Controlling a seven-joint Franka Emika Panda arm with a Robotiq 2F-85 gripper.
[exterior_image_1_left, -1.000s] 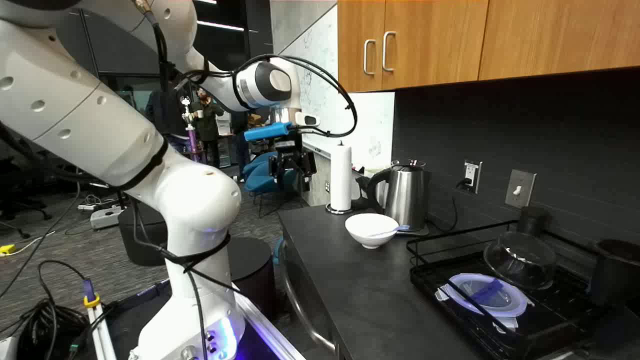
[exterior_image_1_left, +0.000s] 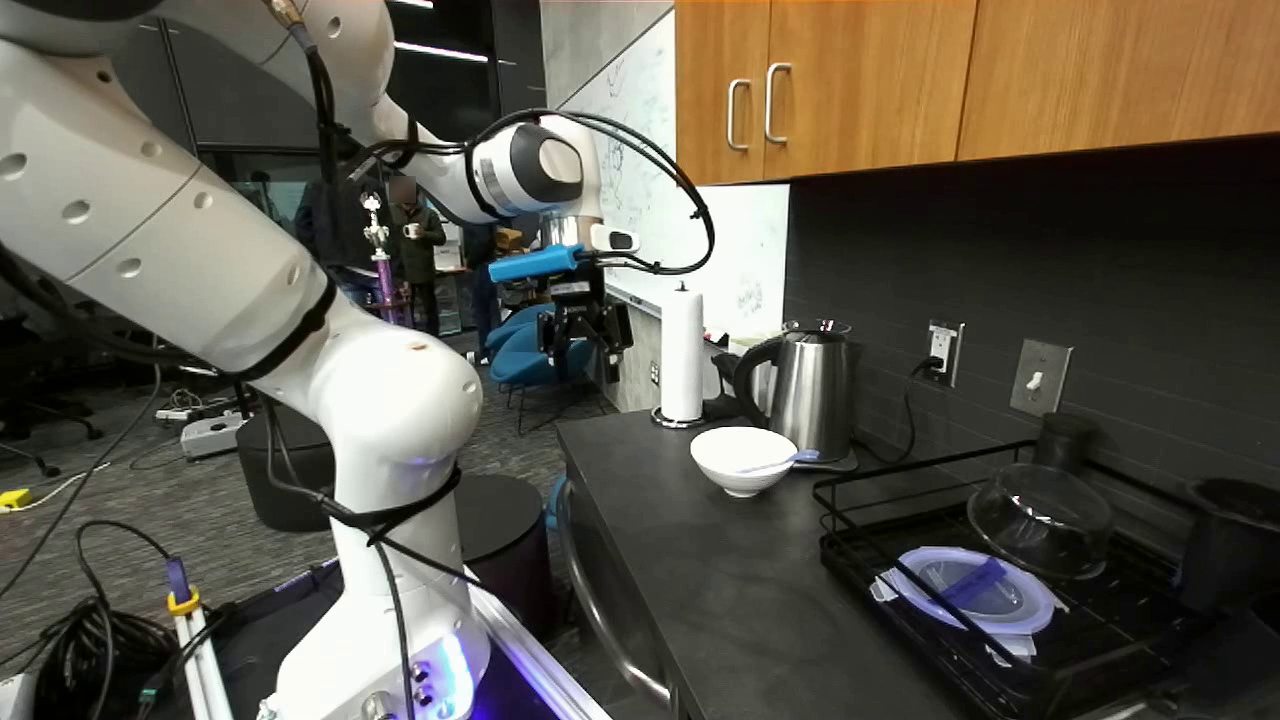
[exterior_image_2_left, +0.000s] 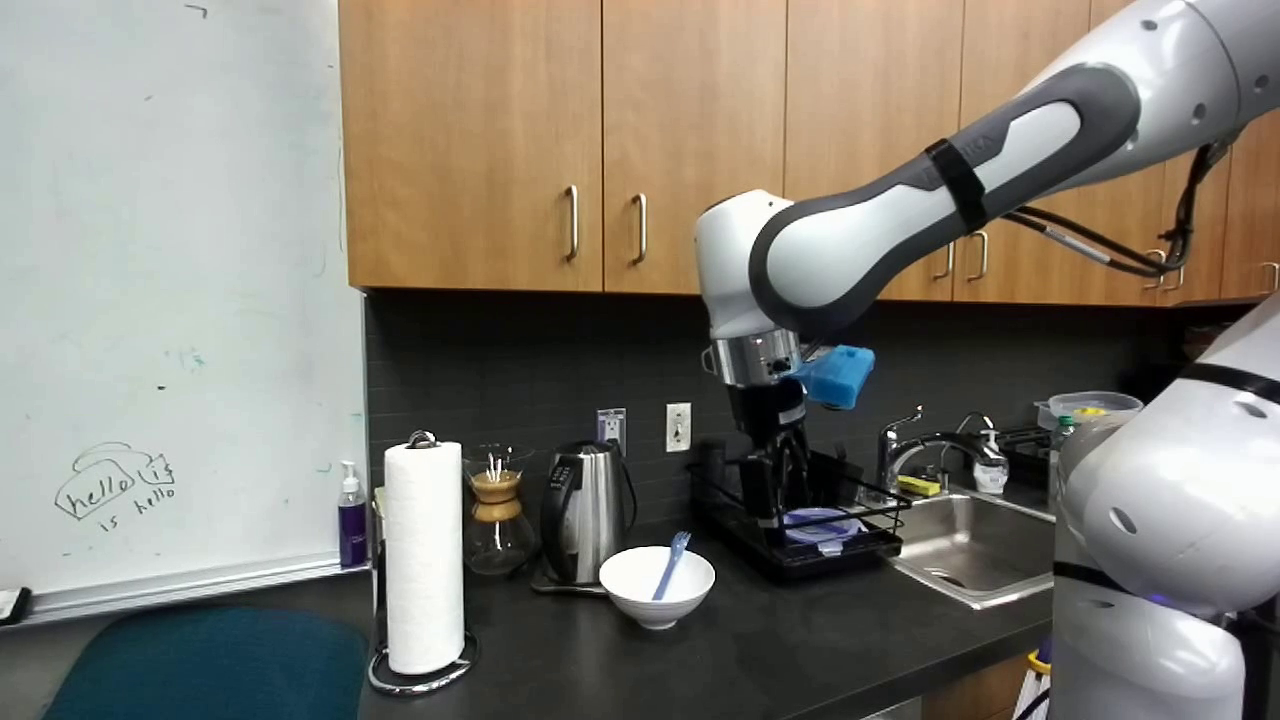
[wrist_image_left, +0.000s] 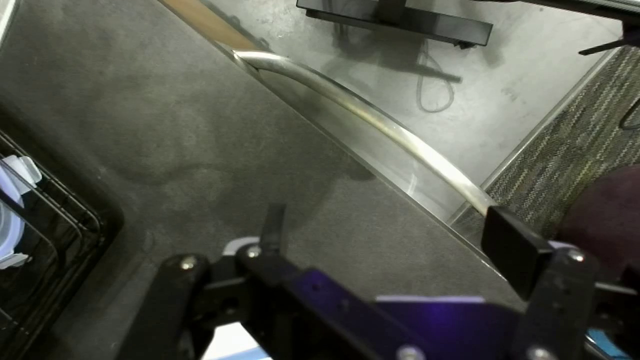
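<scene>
High over the counter's front edge, my gripper stands open and empty, its two fingers wide apart in the wrist view. In exterior view 1 the gripper (exterior_image_1_left: 585, 348) hangs pointing down, left of the paper towel roll. A white bowl (exterior_image_1_left: 734, 454) sits upright on the dark counter (exterior_image_2_left: 744, 648), well below the gripper. Leaning inside the bowl is a blue fork (exterior_image_2_left: 672, 562), its tines up over the rim. Part of the white bowl (wrist_image_left: 231, 341) shows behind the gripper at the bottom of the wrist view.
A paper towel roll (exterior_image_2_left: 423, 558), a steel kettle (exterior_image_1_left: 813, 390) and a glass carafe (exterior_image_2_left: 495, 528) line the back. The black dish rack (exterior_image_1_left: 858, 558) holds a lilac snap-on container lid (exterior_image_1_left: 924, 564) and a clear bowl (exterior_image_1_left: 1041, 518). The counter between bowl and rack is bare.
Neither my arm nor the objects on the counter have visibly moved. Only a person in the background has shifted slightly.
</scene>
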